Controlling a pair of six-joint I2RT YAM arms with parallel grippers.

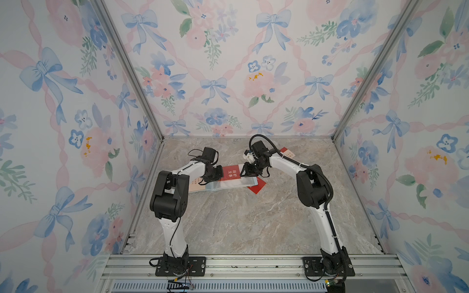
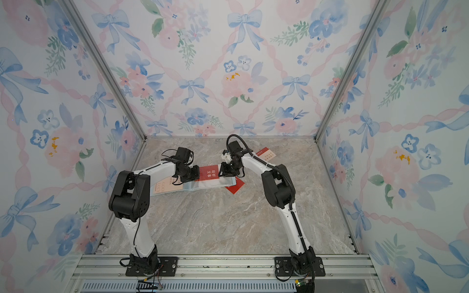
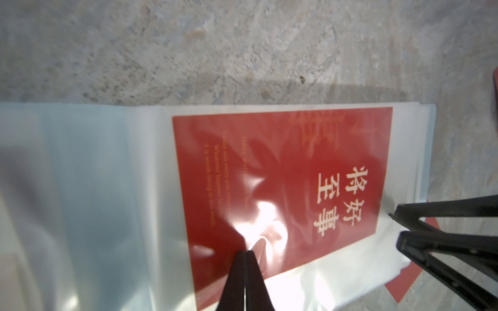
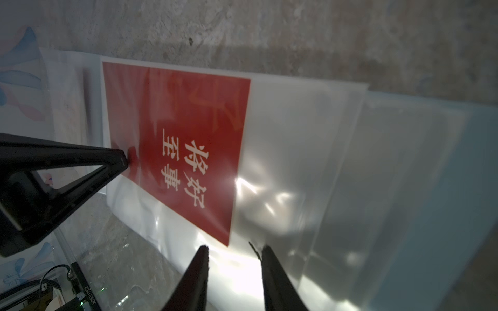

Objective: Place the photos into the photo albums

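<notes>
A photo album lies open on the table, a red photo under its clear sleeve. My left gripper is shut on the sleeve's surface over the photo's lower part, nothing showing between its fingers. My right gripper stands part open above the album's right end, its fingers apart with nothing seen held. A second red card lies partly beneath the album's right end. A peach card shows at the album's left part.
Another red-and-cream card lies at the back right, behind my right arm. The front and right of the marble table are otherwise clear. Patterned walls enclose the back and sides.
</notes>
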